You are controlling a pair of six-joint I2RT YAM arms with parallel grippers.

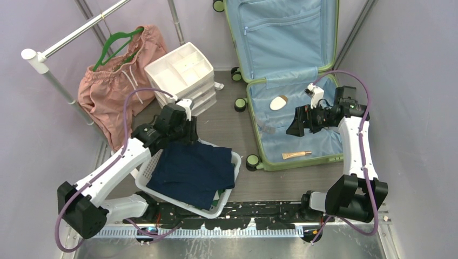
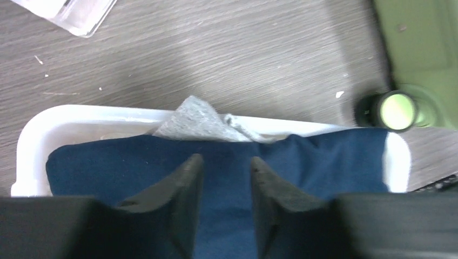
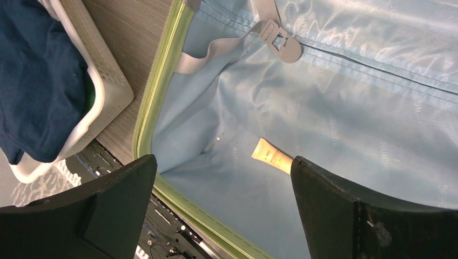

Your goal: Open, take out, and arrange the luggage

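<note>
A white basket (image 1: 233, 169) holds folded navy clothing (image 1: 189, 172) with some grey cloth (image 2: 194, 121). Above its back part is my left gripper (image 1: 186, 135), fingers slightly apart and empty. The open green suitcase (image 1: 291, 164) at right holds a tube (image 1: 296, 154), also in the right wrist view (image 3: 270, 155), and a white oval item (image 1: 278, 103). My right gripper (image 1: 302, 121) hangs open and empty over the suitcase.
A white drawer organiser (image 1: 178, 73) stands behind the basket. Pink garments (image 1: 113, 108) on a green hanger hang from the rack at left. Bare floor lies between basket and suitcase.
</note>
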